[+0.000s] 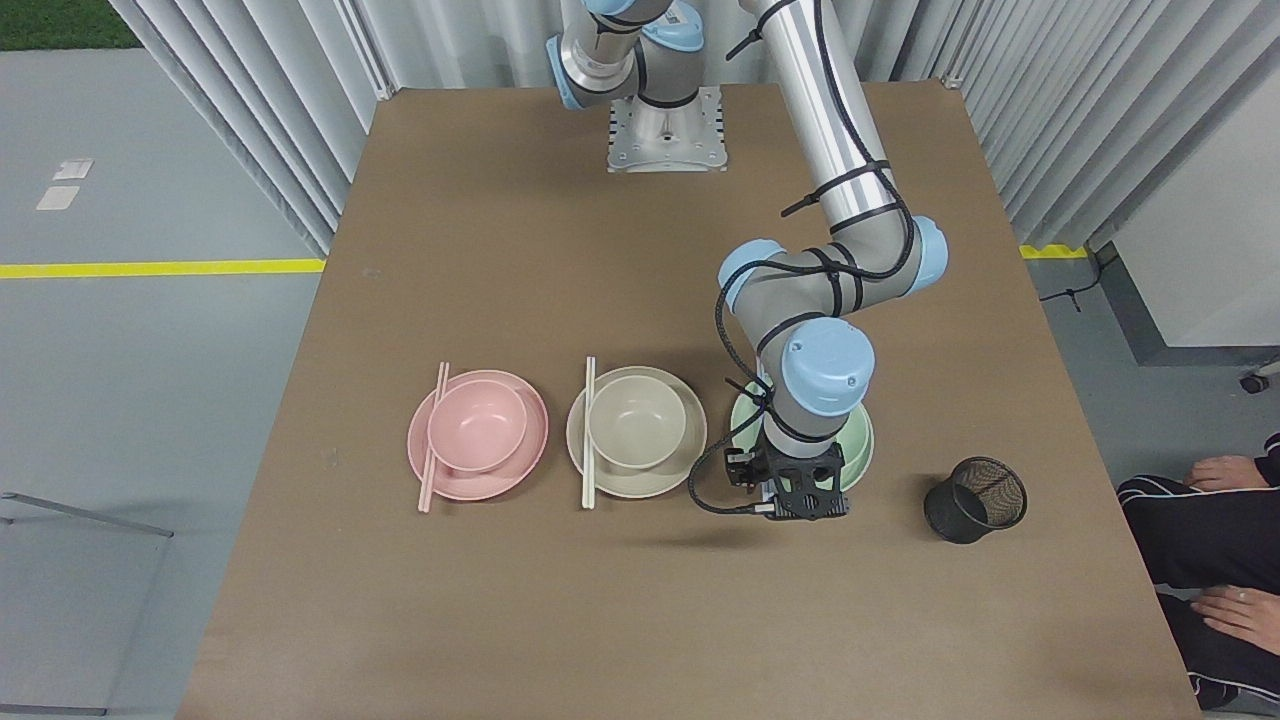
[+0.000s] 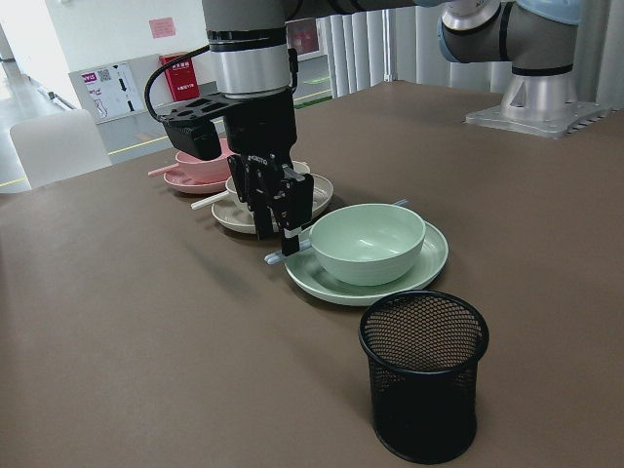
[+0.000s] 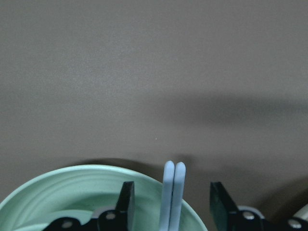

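Observation:
My gripper is open, its black fingers on either side of a pair of pale blue chopsticks lying on the green plate. In the left view it hangs low at the plate's left edge, beside the green bowl. In the front view the arm hides much of that green set. A black mesh cup stands to the right of it.
A cream bowl on its plate with chopsticks and a pink bowl with chopsticks stand to the left. The table's front is clear. A person sits at the right edge.

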